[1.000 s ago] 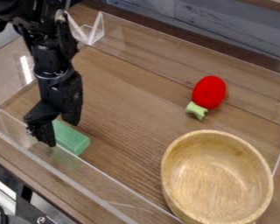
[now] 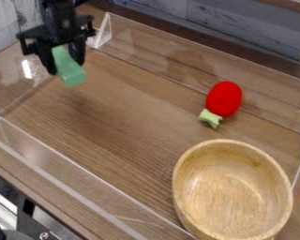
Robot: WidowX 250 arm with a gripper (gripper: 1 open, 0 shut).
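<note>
My black gripper (image 2: pixel 63 49) is at the top left, raised over the wooden table, shut on a green block (image 2: pixel 70 67) that hangs tilted from its fingers. A red rounded object (image 2: pixel 224 97) lies at the right, with a small pale green piece (image 2: pixel 210 119) just below it. A large yellow bowl (image 2: pixel 232 188) stands at the lower right.
The middle and lower left of the wooden table (image 2: pixel 115 141) are clear. A pale wall or edge runs along the back at the top right.
My gripper has moved from the lower left, near the front of the table, up and back to the top left, carrying the green block. The red object and bowl have stayed put.
</note>
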